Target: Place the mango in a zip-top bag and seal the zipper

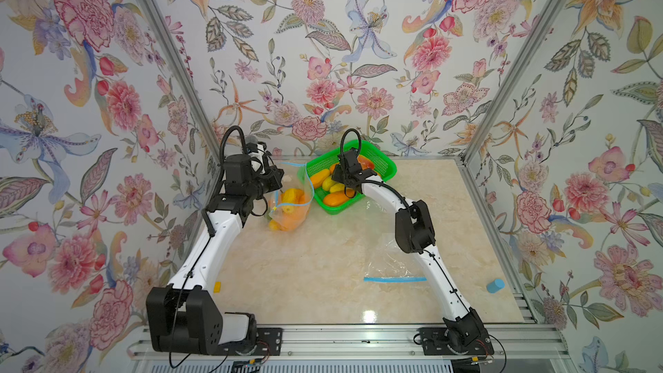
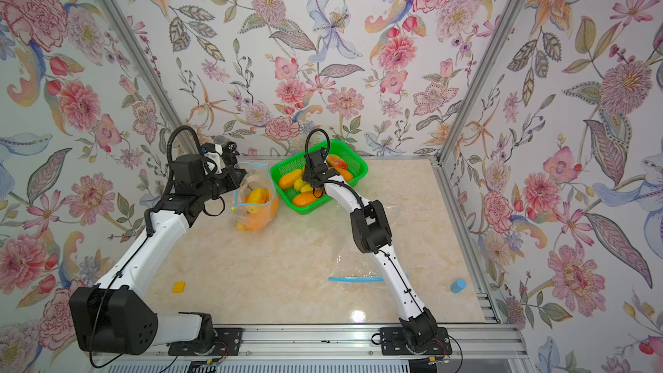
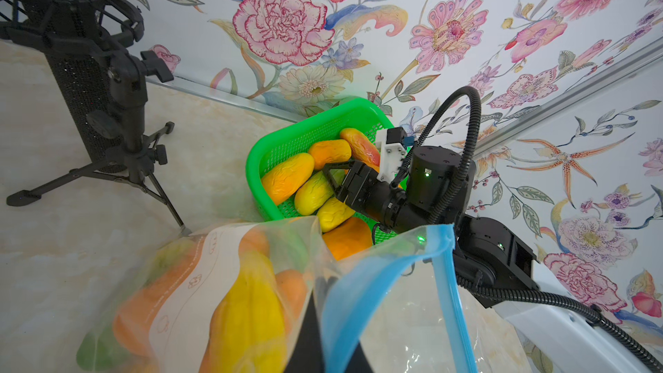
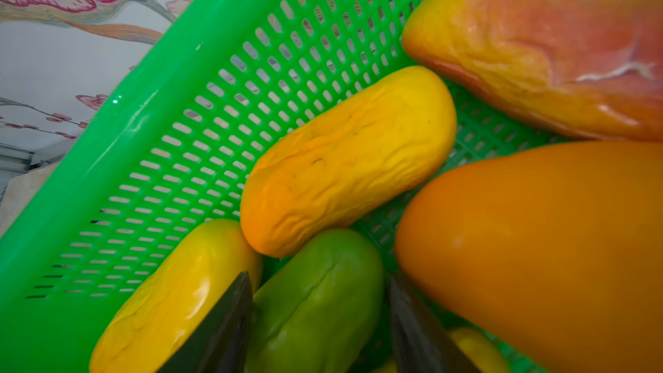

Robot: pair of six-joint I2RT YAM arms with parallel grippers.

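A green mango [image 4: 321, 297] lies in the green basket [image 1: 386, 169], between the parted fingers of my right gripper. The finger tips flank its sides closely; firm contact cannot be made out. Left of the basket, the clear zip-top bag [image 1: 302, 215] stands with its blue-edged mouth spread. Mangoes fill its lower part, among them a yellow mango [image 3: 248, 311]. At the bag's rim my left gripper is shut, with the blue zip strip [image 3: 352, 304] running between its fingers.
Several more mangoes lie around the green one, including a large orange mango [image 4: 531, 241]. A flat empty bag [image 1: 393, 262] lies front right, partly under the right arm. A blue cylinder [image 1: 495, 285] stands near the right edge. The front middle of the table is clear.
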